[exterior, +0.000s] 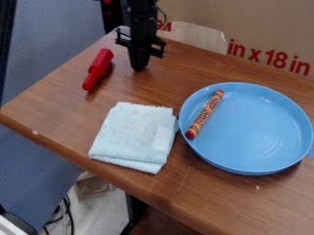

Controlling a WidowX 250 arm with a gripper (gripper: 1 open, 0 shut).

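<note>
My black gripper (139, 53) hangs low over the back left of the wooden table, just right of a red object (99, 68); its fingers are dark and small, so I cannot tell whether it is open or shut. A folded light-blue cloth (132, 136) lies at the front middle. A blue plate (258, 138) sits on the right, with an orange-red wrapped stick (205, 113) lying on its left part.
The wooden table (68, 115) has bare room at the front left and across the back middle. Cardboard (258, 27) stands behind it. Beyond the left edge are the floor and some cables.
</note>
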